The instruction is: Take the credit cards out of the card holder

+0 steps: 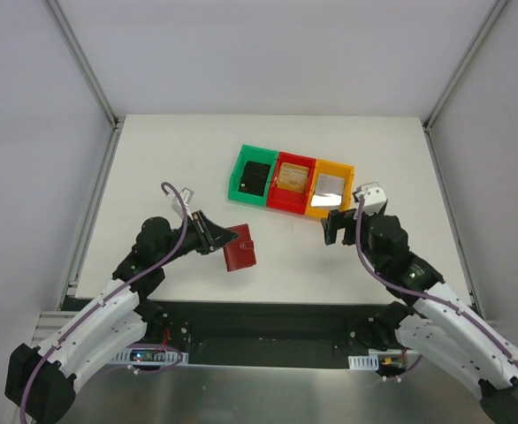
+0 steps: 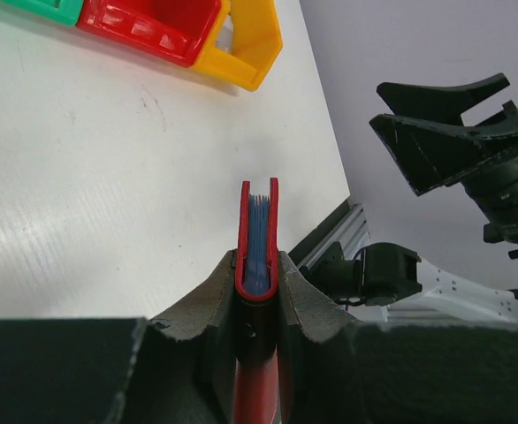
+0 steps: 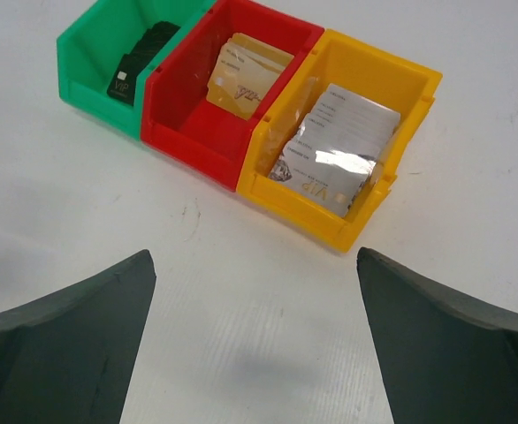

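A dark red card holder [image 1: 239, 248] is held above the white table by my left gripper [image 1: 223, 237], which is shut on it. In the left wrist view the red holder [image 2: 273, 208] stands upright between the fingers, its open side showing a stack of bluish inner leaves [image 2: 257, 243]. Whether cards sit among those leaves cannot be told. My right gripper [image 1: 338, 227] hangs open just in front of the yellow bin, to the right of the holder and apart from it. Nothing lies between its fingers in the right wrist view.
Three joined bins stand at the back: green [image 3: 100, 53] with black cards [image 3: 140, 62], red [image 3: 188, 124] with gold cards [image 3: 246, 75], yellow [image 3: 277, 199] with silver cards [image 3: 338, 146]. Bare table [image 1: 290, 269] lies between the two grippers.
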